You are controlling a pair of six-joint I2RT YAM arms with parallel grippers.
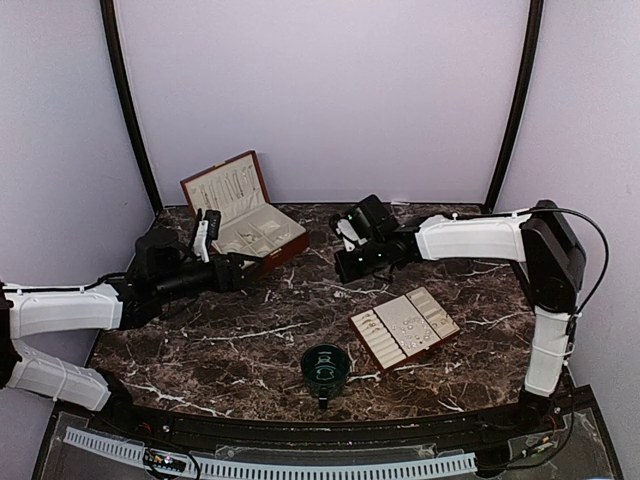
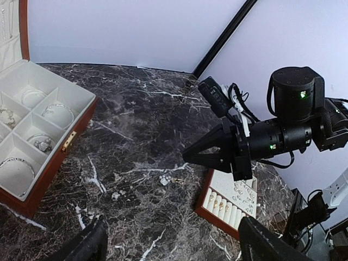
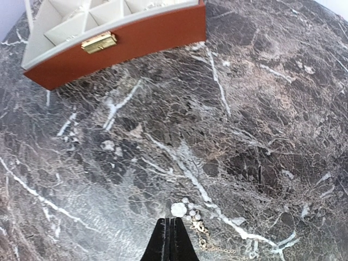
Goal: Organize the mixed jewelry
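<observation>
An open jewelry box (image 2: pixel 78 133) with compartments holding bracelets and small pieces, chains in its lid, stands at the back left. A ring tray (image 1: pixel 405 330) with rings in its slots lies at the front right. On the marble, a small cluster of silvery pieces with a gold chain (image 3: pixel 179 209) lies just beyond my right gripper, which is shut with nothing showing between its fingers. My left gripper is over the table's left side near the box, its fingers apart with nothing seen between them.
A dark green cup (image 1: pixel 325 370) stands at the front centre. The marble between box, tray and cup is mostly clear. Pale walls border the table.
</observation>
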